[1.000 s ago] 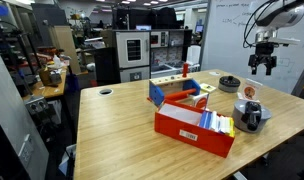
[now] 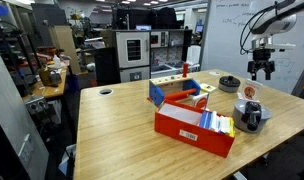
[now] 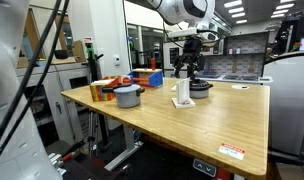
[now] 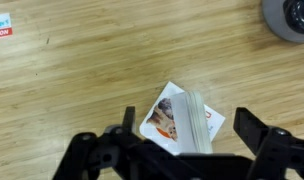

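Observation:
A white upright object (image 4: 195,122), like a narrow box or carton, stands on a white square sheet (image 4: 160,122) with a printed picture. In the wrist view it lies between the two spread fingers of my gripper, closer to the right one. Seen from exterior view 2, my gripper (image 3: 184,74) hangs just above this white object (image 3: 183,91), open and holding nothing. Exterior view 1 shows the gripper (image 2: 260,77) over the right part of the table.
A grey pot (image 2: 251,117) stands near the white object, and a dark round pan (image 3: 200,89) sits behind it. Farther off are a red box (image 2: 195,128) with several items and a blue rack (image 2: 170,90). The table's other end (image 3: 217,122) is mostly clear.
My gripper has come slightly lower toward the white object. The things on the table have not visibly moved.

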